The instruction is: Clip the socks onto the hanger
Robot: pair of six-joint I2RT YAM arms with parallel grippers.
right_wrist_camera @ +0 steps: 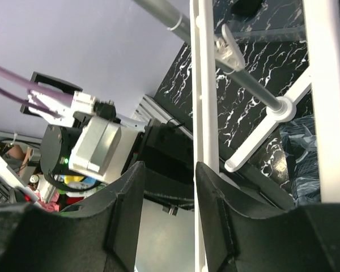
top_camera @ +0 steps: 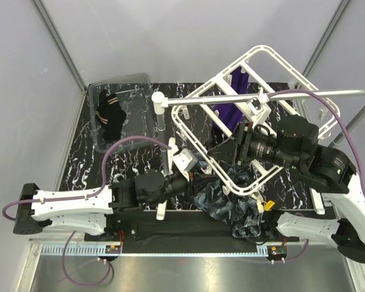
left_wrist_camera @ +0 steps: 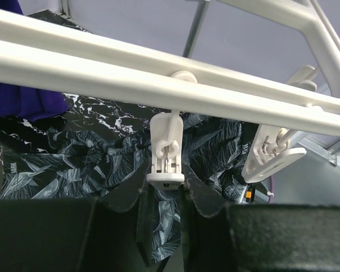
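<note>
A white hanger with clips hangs tilted from the metal rail. On its near side, my left gripper is shut on the lower end of a white clip; no cloth shows in it. The fingers of my right gripper stand apart, and a white hanger bar runs along the right-hand one; whether they grip it is unclear. A purple cloth is partly hidden by the hanger. Dark patterned cloth lies below both grippers. Black striped socks rest in a clear bin.
The metal rail crosses above the hanger, with an upright post at its left. Another clip hangs to the right of the held one. A small yellow item lies right of the patterned cloth.
</note>
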